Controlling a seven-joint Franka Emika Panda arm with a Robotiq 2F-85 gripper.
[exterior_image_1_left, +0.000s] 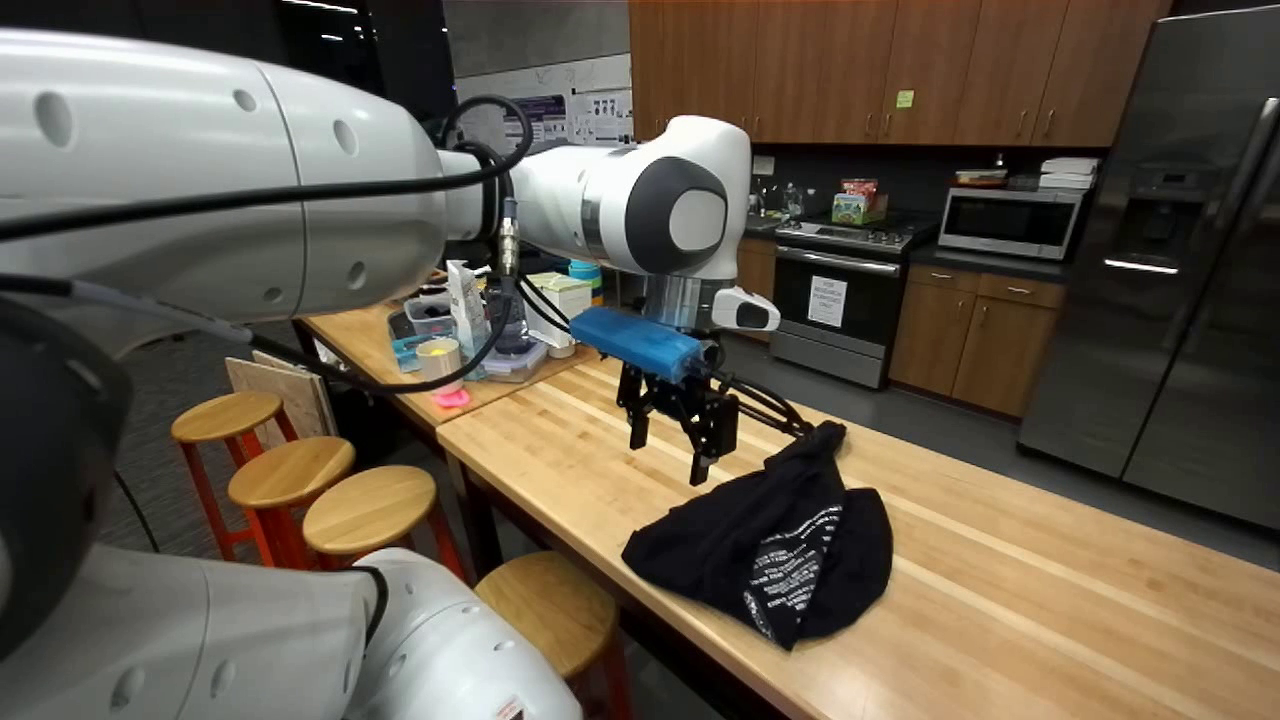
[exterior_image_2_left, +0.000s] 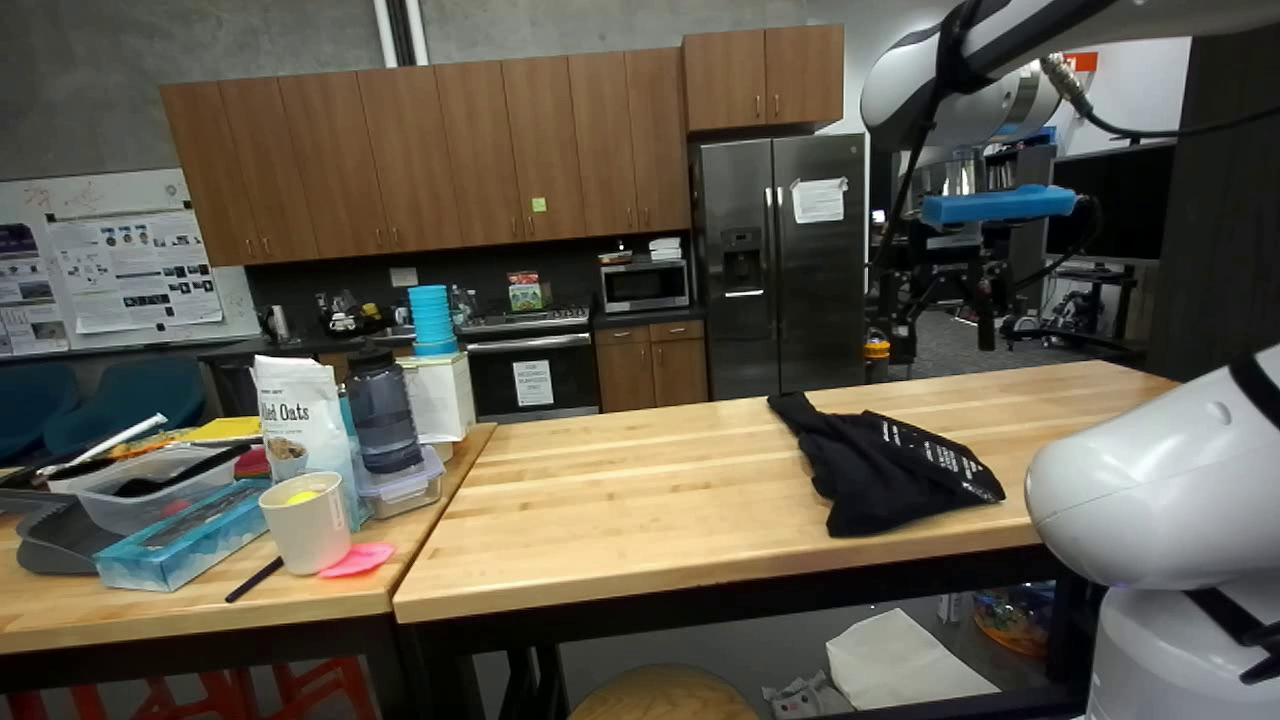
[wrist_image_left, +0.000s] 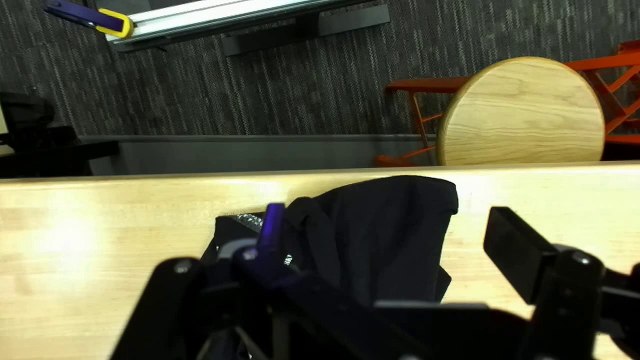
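A black cloth with white printed text (exterior_image_1_left: 756, 540) lies crumpled on the wooden table, and exterior view 2 shows this cloth (exterior_image_2_left: 882, 462) toward the table's right part. My gripper (exterior_image_1_left: 669, 456) hangs above the table with its two fingers spread well apart and nothing between them. From the wrist, the cloth (wrist_image_left: 378, 234) appears beneath the gripper, partly hidden by the blurred dark finger parts. In exterior view 2 the gripper (exterior_image_2_left: 948, 342) stands clear of the cloth, higher than the tabletop.
Bare wood covers most of the table (exterior_image_2_left: 624, 492). A second table at the left carries a mug (exterior_image_2_left: 306, 528), an oats bag (exterior_image_2_left: 300, 420), a dark bottle (exterior_image_2_left: 384, 414) and a blue box (exterior_image_2_left: 180, 540). Wooden stools (exterior_image_1_left: 552, 612) stand along the table's near edge.
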